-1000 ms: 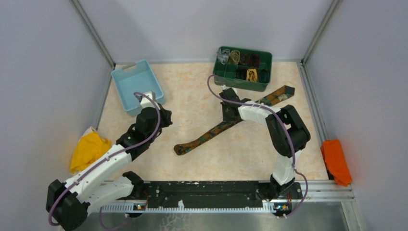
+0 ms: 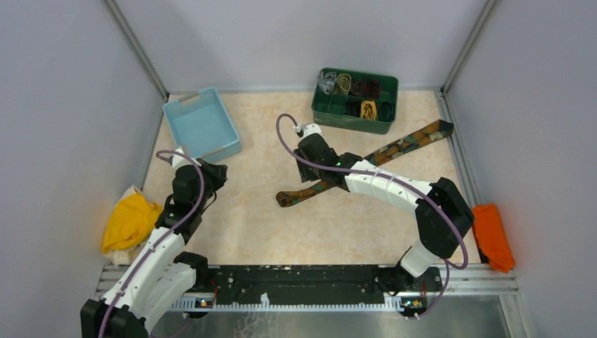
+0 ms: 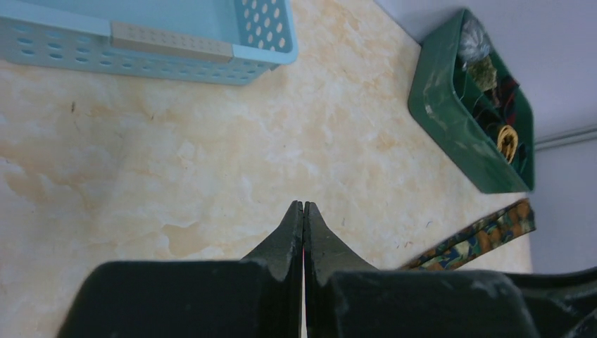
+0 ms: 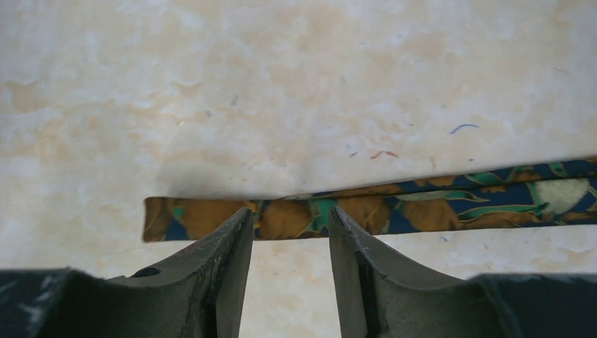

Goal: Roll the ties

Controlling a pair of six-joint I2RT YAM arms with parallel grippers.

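Note:
A brown, navy and green patterned tie (image 2: 412, 141) lies diagonally across the table, from the far right down to the middle. Its near end (image 2: 284, 199) looks folded or rolled into a thicker rounded lump. Above the tie's near half hovers my right gripper, fingers parted; the tie (image 4: 415, 211) passes beyond the fingertips with nothing visibly pinched. Over the left side, in front of the blue basket, my left gripper is shut, its fingertips together and nothing showing between them. Part of the tie's middle is hidden by the right arm in the top view.
A light blue basket (image 2: 231, 149) stands at the back left. At the back, a green divided box (image 2: 352, 122) holds several coiled cords. Yellow cloth (image 2: 132, 220) lies off the left edge, orange cloth (image 2: 493, 236) off the right. The front middle of the table is bare.
Over the last second the tie has shifted up and to the right. Since about a second ago, the right gripper has swung left along it, and the left arm has drawn back left.

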